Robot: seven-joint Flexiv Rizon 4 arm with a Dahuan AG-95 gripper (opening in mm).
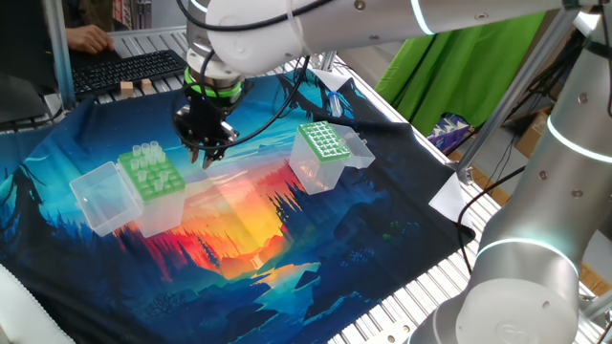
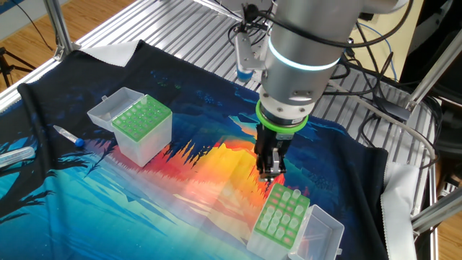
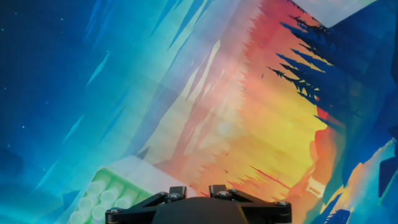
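Note:
My gripper (image 1: 201,161) hangs above the cloth, close to the tip box on the left and higher than its rack. Its fingertips stand apart with nothing between them; the wrist view shows a gap between both fingers. That tip box (image 1: 161,212) has a green rack with several clear pipette tips (image 1: 148,151) standing in part of its holes. Its tips (image 3: 96,188) show at the lower left of the wrist view. A second box (image 1: 319,172) has a green rack (image 2: 143,118) in which no upright tips show.
Both boxes have their clear lids (image 1: 103,198) (image 2: 119,105) swung open. A blue-capped pen or tube (image 2: 69,136) and another clear item (image 2: 16,157) lie on the cloth beyond the second box. Between the boxes, the patterned cloth (image 1: 239,229) is bare.

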